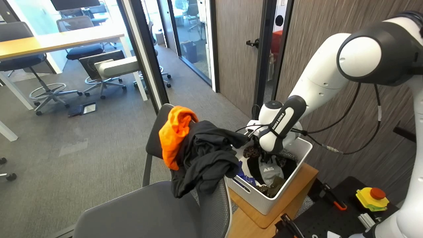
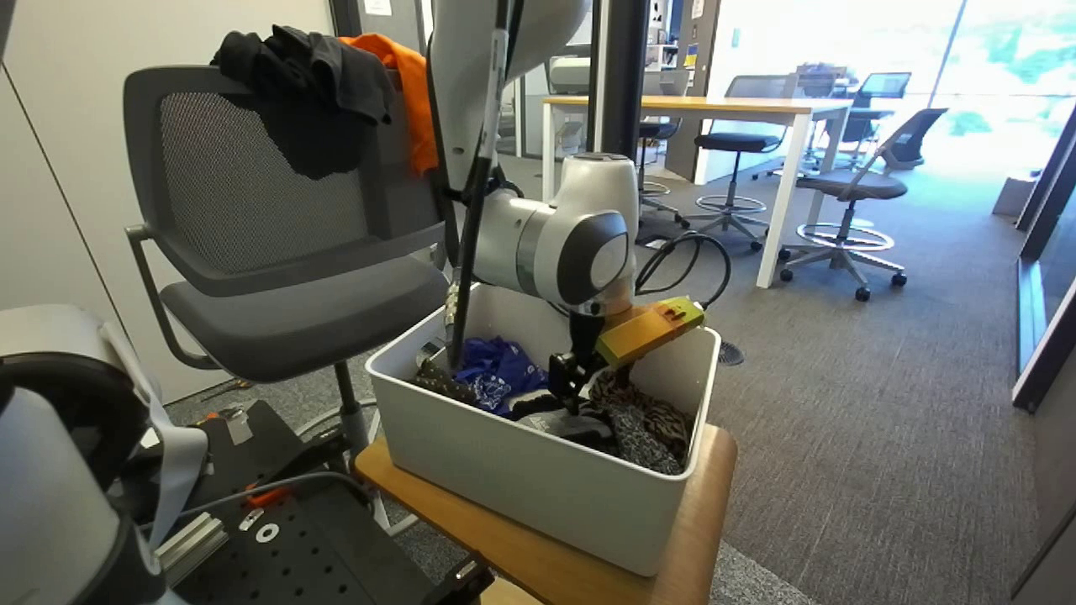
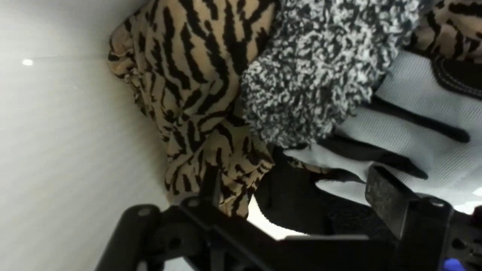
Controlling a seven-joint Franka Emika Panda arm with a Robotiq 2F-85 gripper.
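Note:
My gripper is open and reaches down inside the white bin, its fingers spread wide apart with nothing held between them. Under it in the wrist view lie a tiger-striped cloth against the bin wall, a fuzzy black-and-white cloth, and a grey glove with black between its fingers. Dark fabric shows in the gap between my fingertips. A blue patterned cloth lies on the other side of the bin. Whether my fingertips touch any cloth, I cannot tell.
The bin stands on a wooden stool. Close beside it is a grey chair, with black clothing and an orange cloth over its backrest. A yellow-and-red emergency stop sits near the arm's base.

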